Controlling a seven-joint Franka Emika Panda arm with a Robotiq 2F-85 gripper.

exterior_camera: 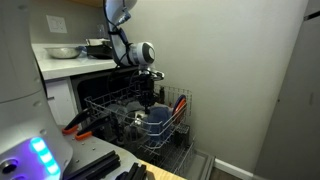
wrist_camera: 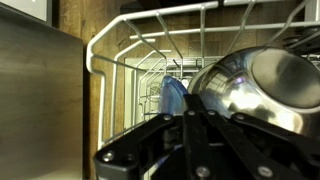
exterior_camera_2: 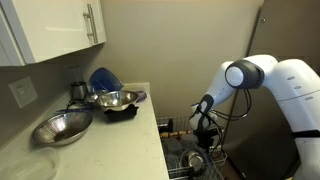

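My gripper is shut in the wrist view, with the edge of a blue lid between its fingers. It hangs over a white wire dishwasher rack (wrist_camera: 101, 48). A shiny steel bowl (wrist_camera: 235, 88) lies in the rack close to the fingers. Just left of the fingertips is the blue lid (wrist_camera: 172, 94), partly hidden by the gripper. From the side, the gripper (exterior_camera: 148, 103) reaches down into the rack with the blue lid. Whether it touches the steel bowl cannot be made out.
On the white counter (exterior_camera_2: 125, 135) stand a steel colander (exterior_camera_2: 62, 128) and a steel bowl (exterior_camera_2: 116, 99) on a dark base. A blue plate (exterior_camera_2: 104, 79) leans behind them. Wire rack walls (exterior_camera: 180, 122) surround the dishes. Bare floor lies right of the rack.
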